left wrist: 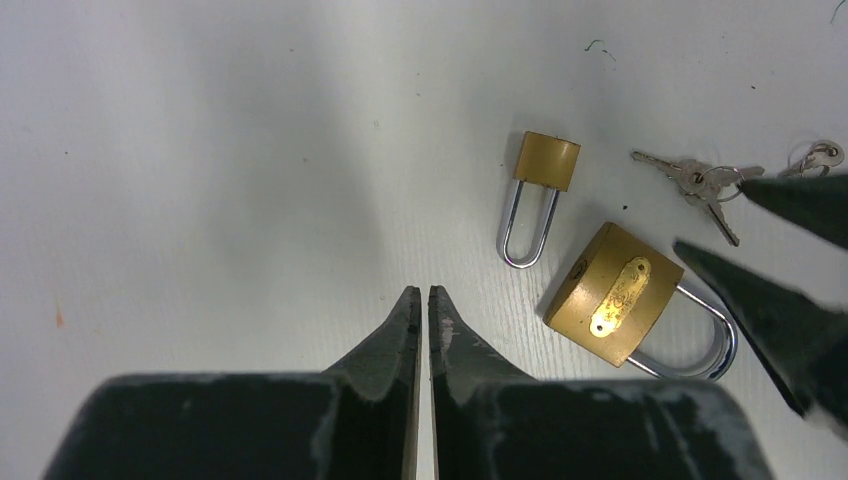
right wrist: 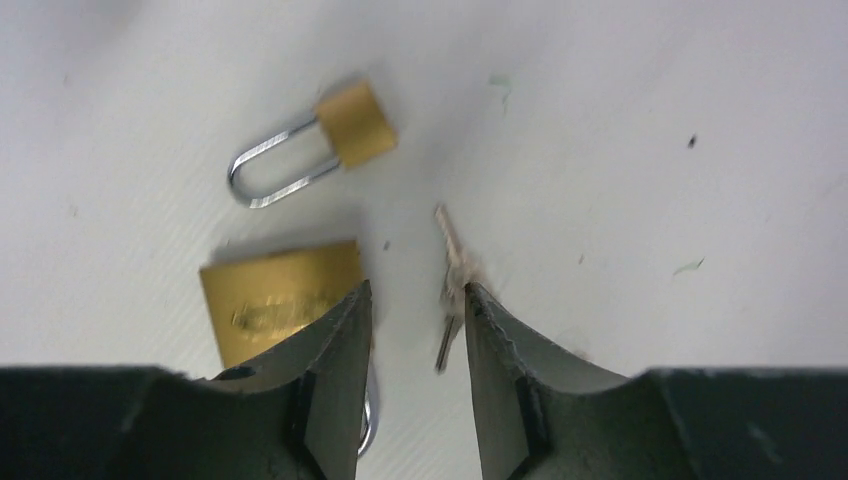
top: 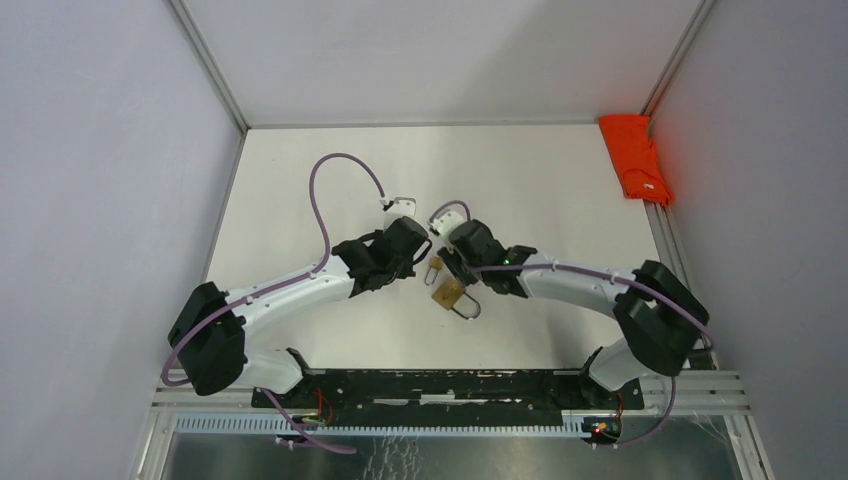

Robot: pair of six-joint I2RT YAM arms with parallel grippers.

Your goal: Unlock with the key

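Note:
A large brass padlock (left wrist: 610, 295) (top: 447, 294) lies on the table, shackle to the right in the left wrist view. A small brass padlock (left wrist: 547, 161) with a long shackle lies above it. A bunch of keys (left wrist: 700, 180) lies beside the locks, with a second small key set (left wrist: 823, 157) further right. My left gripper hangs just left of and below the large lock, its fingertips close together with nothing visible between them. My right gripper is over the large lock and keys, fingers apart and empty; its view is blurred.
An orange-red cloth (top: 631, 155) lies at the back right corner. The white table (top: 300, 170) is bare around the locks and arms, especially at the back and left.

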